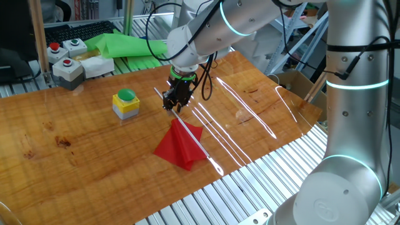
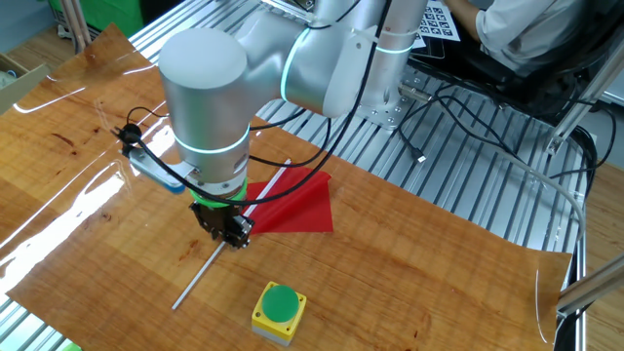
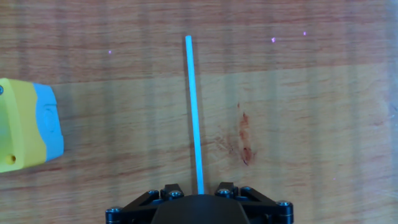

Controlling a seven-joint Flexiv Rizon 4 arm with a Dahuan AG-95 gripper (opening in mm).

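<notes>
A thin pale rod (image 1: 192,137) lies across the wooden table, partly over a folded red cloth (image 1: 173,150). In the other exterior view the rod (image 2: 198,279) runs out from under my gripper (image 2: 232,237), and the red cloth (image 2: 304,207) lies behind. My gripper (image 1: 172,109) points down, low over the rod's farther half. From the wrist, the rod (image 3: 194,106) runs up the middle and passes between the spread fingers of the open gripper. Its stretch below them is hidden by the gripper body. Whether the fingertips touch the table cannot be told.
A yellow box with a green button (image 1: 127,95) stands beside the rod's far end. At the back left are small boxes with red buttons (image 1: 67,62) and a green cloth (image 1: 128,45). The table's left front is clear.
</notes>
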